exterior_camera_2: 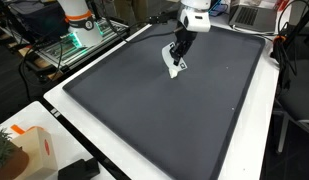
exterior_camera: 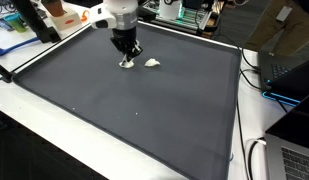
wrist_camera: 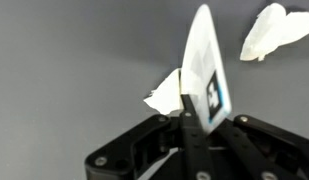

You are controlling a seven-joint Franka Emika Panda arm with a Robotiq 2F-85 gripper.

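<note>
My gripper is shut on a thin white piece [wrist_camera: 202,62], seemingly paper, with dark marks near the fingers. Part of it stands up from the fingers in the wrist view. Beside that, partly hidden, another pale part of the held paper shows against the dark surface. Another white piece [wrist_camera: 274,32] lies apart at the upper right of that view, seen also as the small white scrap [exterior_camera: 152,62] in exterior view 1. From the other side, the white paper [exterior_camera_2: 172,60] hangs at the gripper [exterior_camera_2: 176,50], low over the tabletop.
The dark tabletop [exterior_camera: 144,110] is broad and clear in front of the arm. Laptops [exterior_camera: 289,80] stand at the right, beyond the edge. Containers and coloured items [exterior_camera: 59,15] crowd the far left corner.
</note>
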